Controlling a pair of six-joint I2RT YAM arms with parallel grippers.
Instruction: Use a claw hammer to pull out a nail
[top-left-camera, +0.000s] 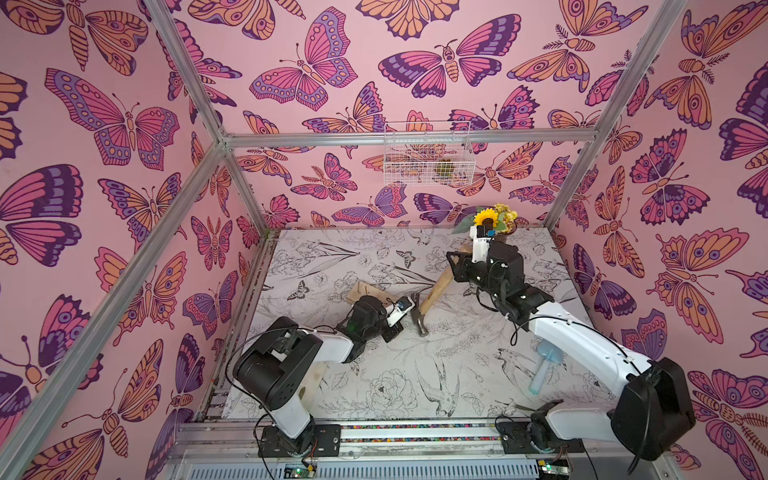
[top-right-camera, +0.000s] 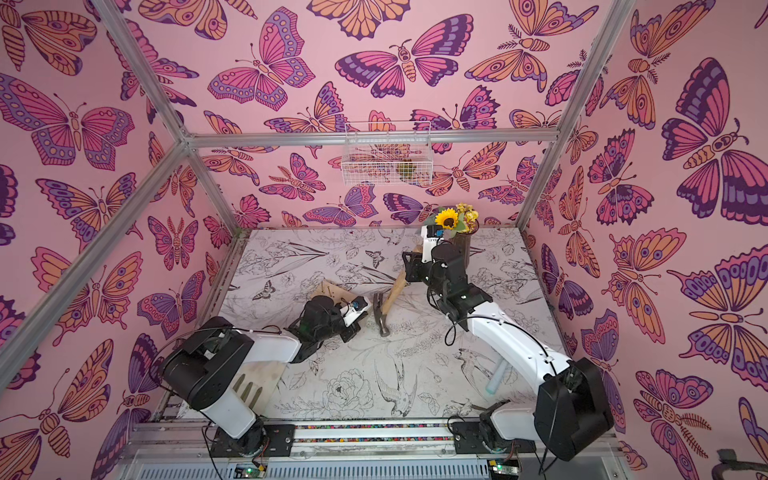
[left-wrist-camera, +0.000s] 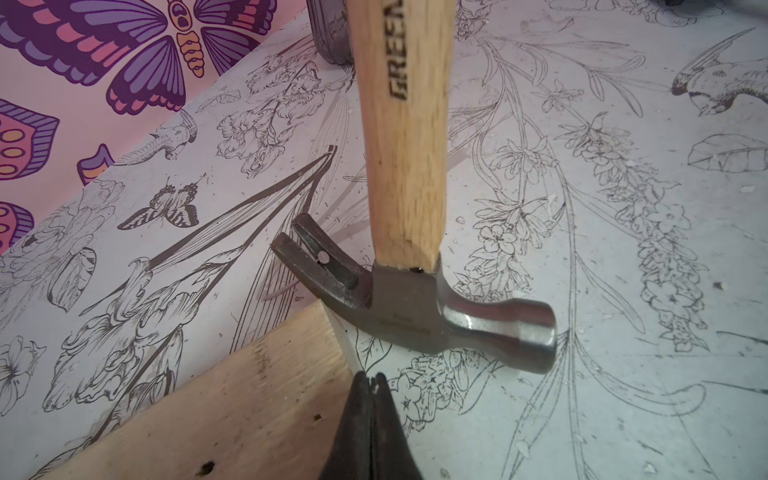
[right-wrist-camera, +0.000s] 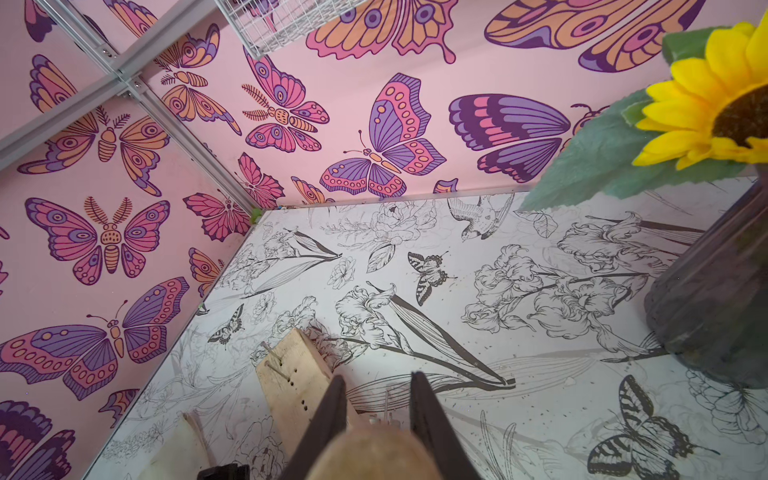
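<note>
The claw hammer (left-wrist-camera: 408, 308) stands out in the left wrist view, its wooden handle (left-wrist-camera: 408, 160) running upward and its metal head sideways. A nail (left-wrist-camera: 323, 257) sits in the slot of the claw; only its round head shows. My left gripper is shut with nothing between its fingers, below the hammer head and apart from the nail. At the other end, my right gripper is shut on the handle, whose butt (right-wrist-camera: 374, 457) fills the bottom of the right wrist view. The wooden block (left-wrist-camera: 240, 392) lies beside the claw and left gripper.
Two nails (right-wrist-camera: 276, 361) stick out of the block's far part. A vase (right-wrist-camera: 712, 296) with a sunflower is close to the right gripper. A pale blue object (top-left-camera: 545, 368) lies under the right arm. The front middle of the table is clear.
</note>
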